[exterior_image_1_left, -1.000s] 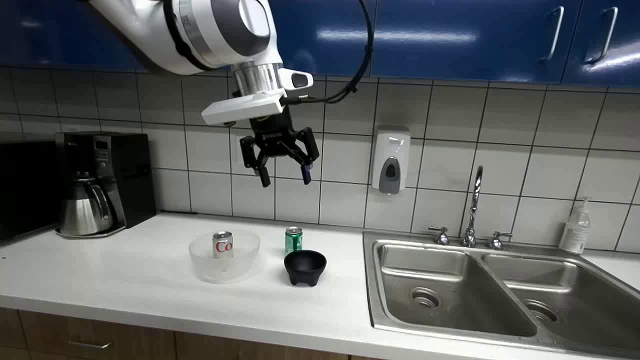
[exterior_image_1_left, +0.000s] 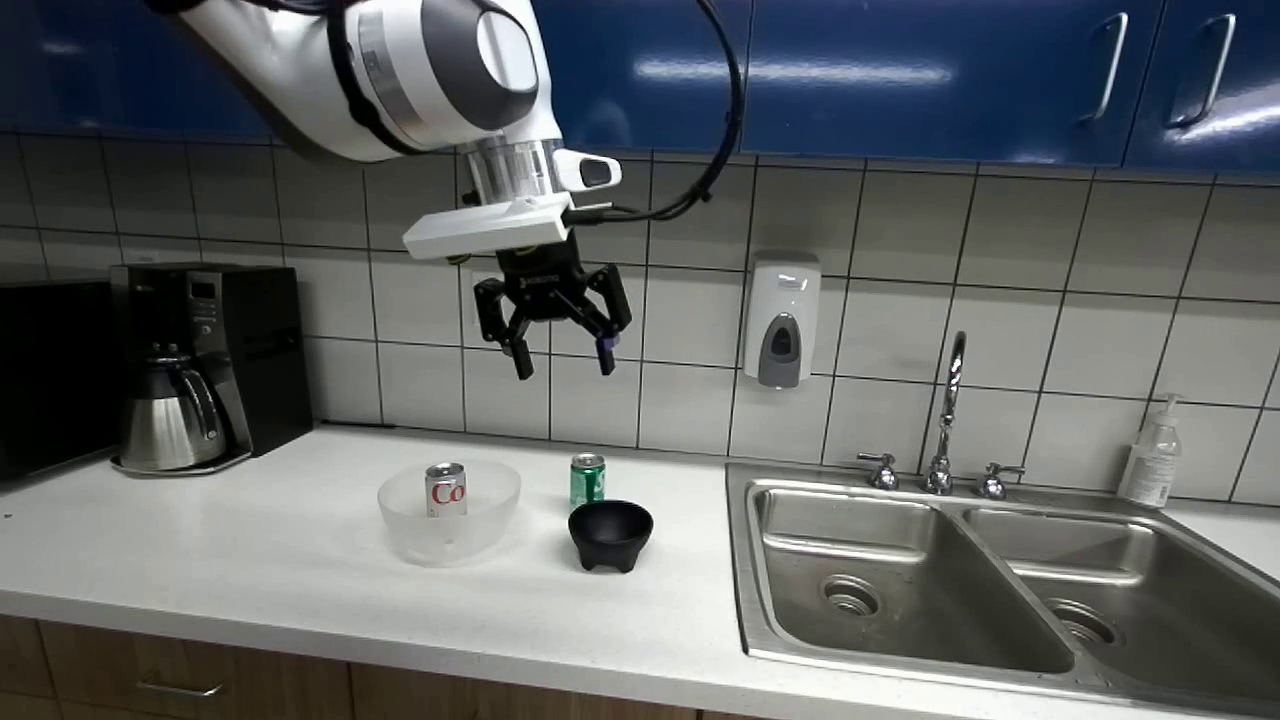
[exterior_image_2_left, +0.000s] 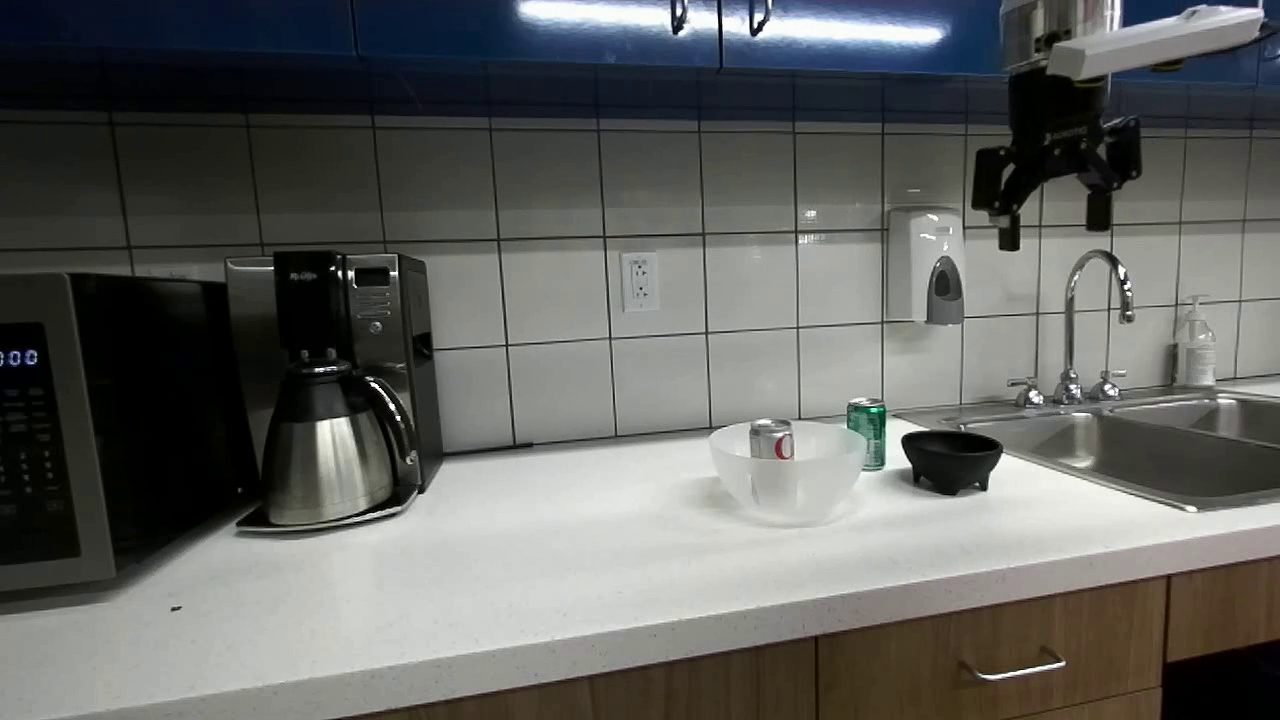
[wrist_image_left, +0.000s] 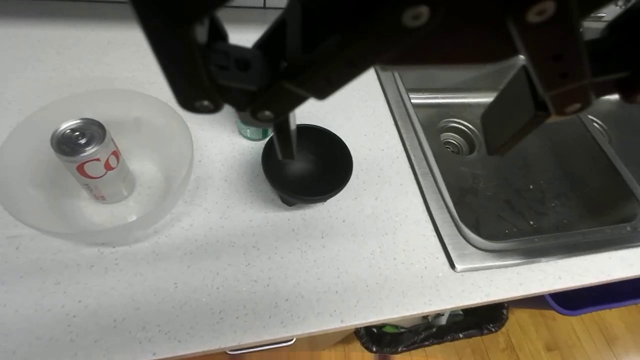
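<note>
My gripper (exterior_image_1_left: 565, 366) is open with nothing between its fingers, hanging high above the counter. Below and to its left in exterior view 1, a silver can with red lettering (exterior_image_1_left: 445, 491) stands inside a frosted bowl (exterior_image_1_left: 414, 540). A green can (exterior_image_1_left: 587, 478) is on the counter behind a small black footed bowl (exterior_image_1_left: 611, 534). Looking down in the wrist view, the black bowl (wrist_image_left: 321, 171) appears empty, and one finger (wrist_image_left: 285, 141) overlaps it in the picture. The same view shows only the lower edge of the green can (wrist_image_left: 255, 131), the rest hidden by the gripper.
A double sink (exterior_image_1_left: 744, 564) lies right of the bowls, with a faucet (exterior_image_1_left: 948, 420) behind it. To the left are a coffee maker (exterior_image_2_left: 414, 348) and a microwave (exterior_image_2_left: 102, 456). Blue cabinets (exterior_image_1_left: 912, 72) hang overhead. The counter's front left is bare.
My gripper has shifted slightly left and its fingertips a little lower in exterior view 1. The cans and bowls have stayed in place.
</note>
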